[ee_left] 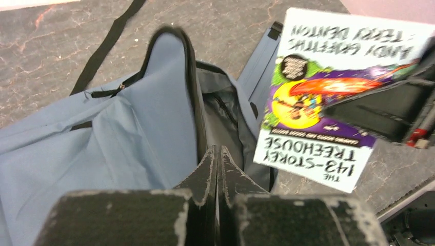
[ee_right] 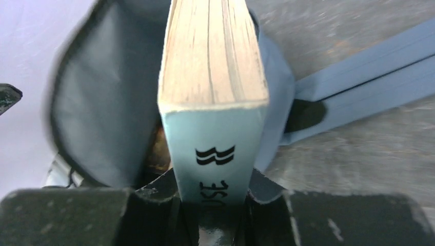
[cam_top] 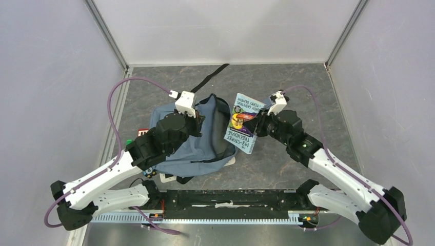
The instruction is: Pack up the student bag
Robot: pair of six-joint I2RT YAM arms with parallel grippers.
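A paperback book (cam_top: 243,123) with a colourful cover hangs in my right gripper (cam_top: 255,125), which is shut on its spine side; in the right wrist view the pale spine (ee_right: 213,154) stands between the fingers. The blue bag (cam_top: 177,148) lies to its left, its opening (cam_top: 221,125) spread wide towards the book. Closed fingertips of my left gripper overlap the raised flap (ee_left: 164,102) in the left wrist view. No cloth shows between them, and contact with the flap cannot be made out. Inside the bag, something brownish (ee_right: 159,151) is partly visible.
A black strap (cam_top: 210,76) stretches behind the bag, and a blue strap (ee_right: 369,82) lies beyond the book. A white item (cam_top: 166,177) pokes out at the bag's front edge. Bare floor (cam_top: 313,102) lies to the right.
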